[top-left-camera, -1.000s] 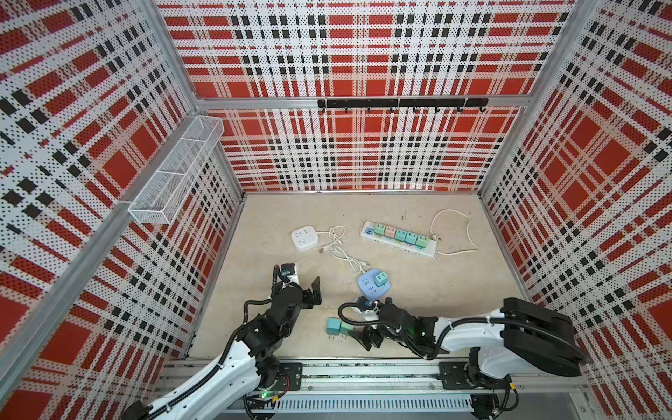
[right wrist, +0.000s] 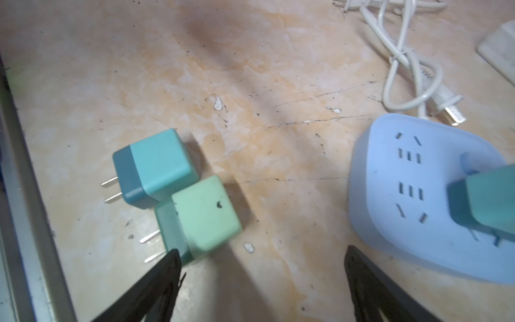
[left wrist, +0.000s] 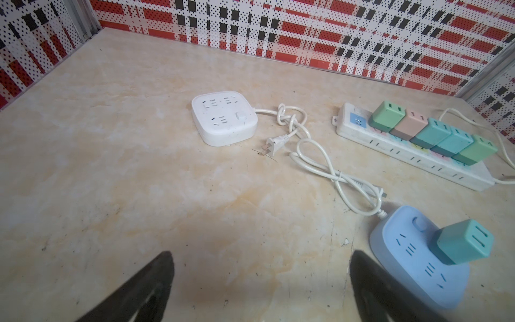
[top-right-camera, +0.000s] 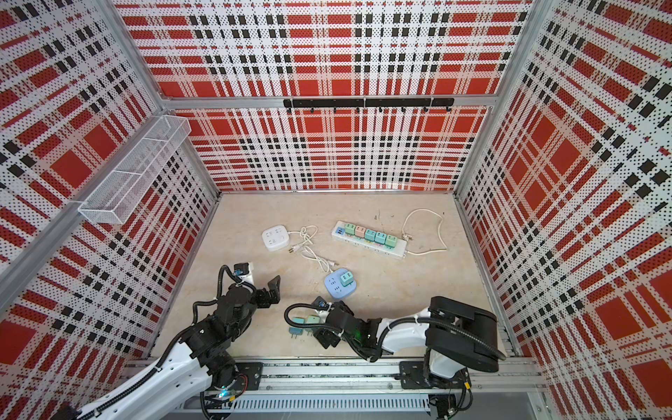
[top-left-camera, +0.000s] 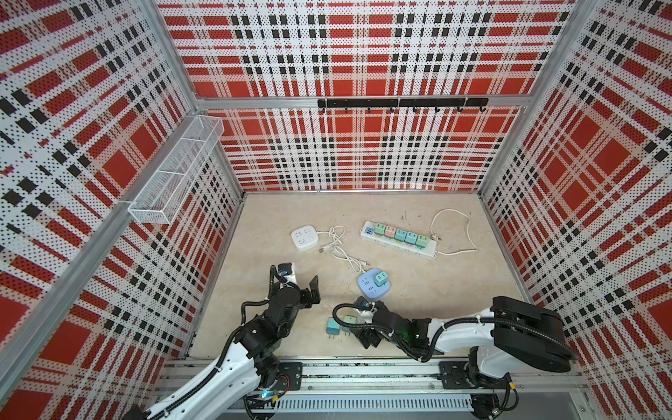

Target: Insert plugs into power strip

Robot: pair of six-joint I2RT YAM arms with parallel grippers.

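Two loose plugs lie near the front edge: a teal one (right wrist: 161, 166) and a mint-green one (right wrist: 206, 214), prongs bare. My right gripper stands open just beside them, nothing between its fingers. The blue power block (right wrist: 407, 209) holds one teal plug (left wrist: 461, 241). The long white power strip (left wrist: 413, 161) carries several coloured plugs in a row. The white square power block (left wrist: 224, 126) has empty sockets. My left gripper is open over the front-left of the table, empty.
White cables (left wrist: 327, 171) lie tangled between the two square blocks. The table (left wrist: 134, 177) is clear at left. A metal rail (right wrist: 21, 204) runs along the front edge; a wire basket (top-left-camera: 175, 168) hangs on the left wall.
My right arm is now slightly further left than where it was a second ago. My left arm is almost unchanged.
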